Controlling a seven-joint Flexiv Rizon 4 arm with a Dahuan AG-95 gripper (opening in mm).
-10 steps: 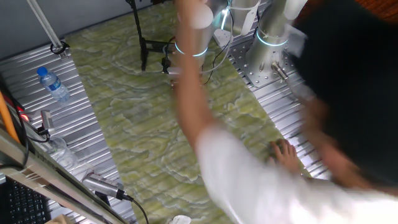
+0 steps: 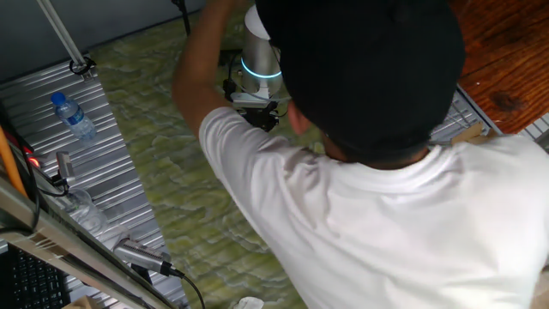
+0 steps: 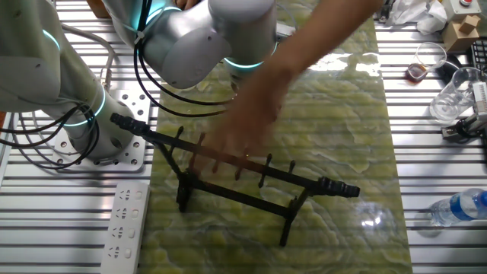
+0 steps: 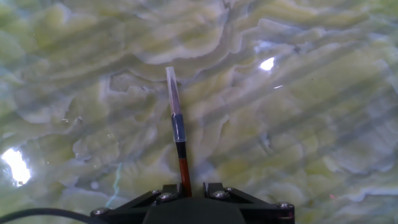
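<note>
In the wrist view a slim brush or pen (image 4: 179, 127) with a clear cap and a red-brown handle runs down to my gripper. Its handle passes between the black fingers, with a gap showing on its right side. Whether they clamp it does not show. Exterior view 1 has my gripper (image 2: 257, 116) as a dark shape below the arm's ringed wrist. A black rack (image 3: 243, 199) with several thin sticks hanging from its bar stands on the green marbled surface in exterior view 2. A person's blurred hand (image 3: 243, 125) reaches over that rack, beside the arm.
The person in a white shirt (image 2: 412, 232) and dark cap leans over the table, covering much of exterior view 1. A power strip (image 3: 125, 228) lies near the arm's base. A water bottle (image 2: 74, 117) stands at the side. The green surface (image 2: 176, 184) is mostly bare.
The person has leaned in from the right, and their head and shoulder now cover the arm's base. Their bare arm has shifted left. The arm's ringed wrist looks nearly still.
</note>
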